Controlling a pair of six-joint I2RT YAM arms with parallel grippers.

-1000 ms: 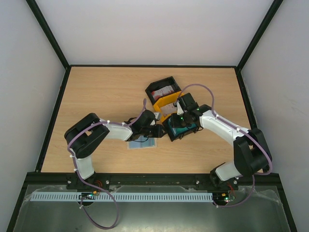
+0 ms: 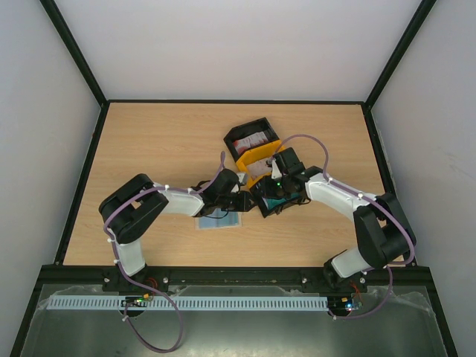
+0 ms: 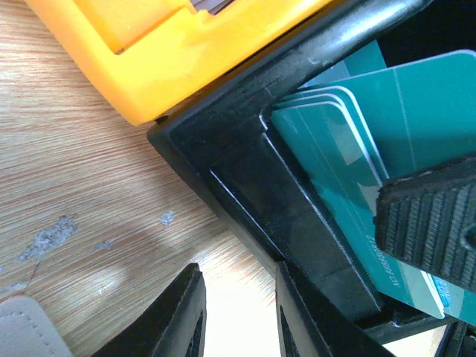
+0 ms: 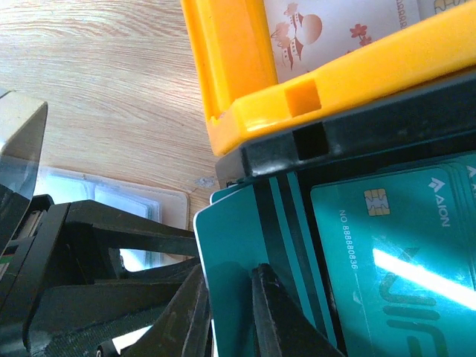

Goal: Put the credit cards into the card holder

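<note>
Teal cards fill the black box. My right gripper reaches into the near left end of the box, shut, with a teal card standing between its fingertips. In the left wrist view one of its fingers lies over several cards; the other is hidden. My left gripper is low beside the box's outer wall. Its fingers stand somewhat apart around a blank white patch, and whether that is a thing cannot be told. A clear card holder with pale pockets lies under the left arm.
Against the black box stands a yellow box holding pale cards, and farther back is another black box with cards. Both grippers are close together here. Bare table lies to the far left.
The right arm has shifted slightly to the left, its gripper still over the near black box. The left arm and the boxes look unmoved.
</note>
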